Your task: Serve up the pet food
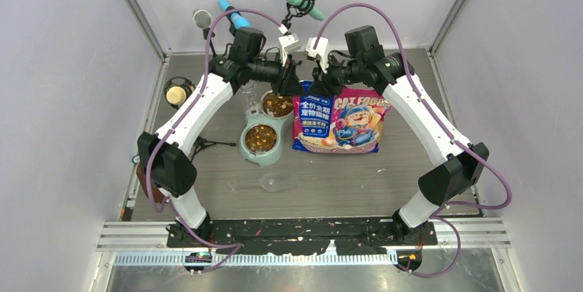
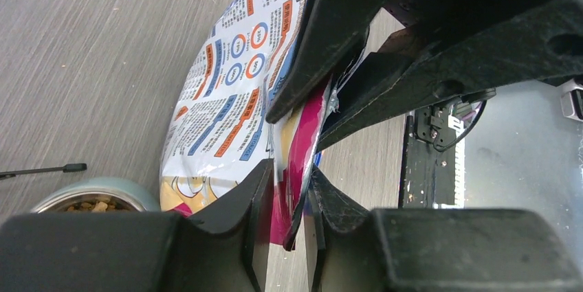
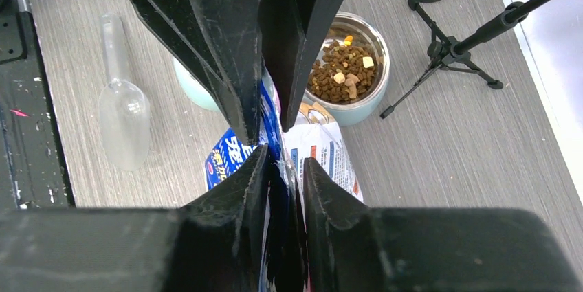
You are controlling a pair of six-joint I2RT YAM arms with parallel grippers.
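Note:
The pink and blue cat food bag [image 1: 344,124] stands on the table at centre right. Both my left gripper [image 1: 292,90] and my right gripper [image 1: 322,88] are at its top left corner, close together. In the left wrist view, a pink and silver bag edge [image 2: 301,148] passes between the left fingers, which stand slightly apart. In the right wrist view, the bag's blue edge [image 3: 270,117] runs down between the parted right fingers. Two bowls, a front bowl [image 1: 260,139] and a back bowl [image 1: 277,105], contain brown kibble. A clear scoop [image 1: 275,182] lies in front.
A black tripod stand is on the left side of the table, its leg near the bowls. A clear jar [image 1: 249,99] stands beside the back bowl. The table's right side is bare.

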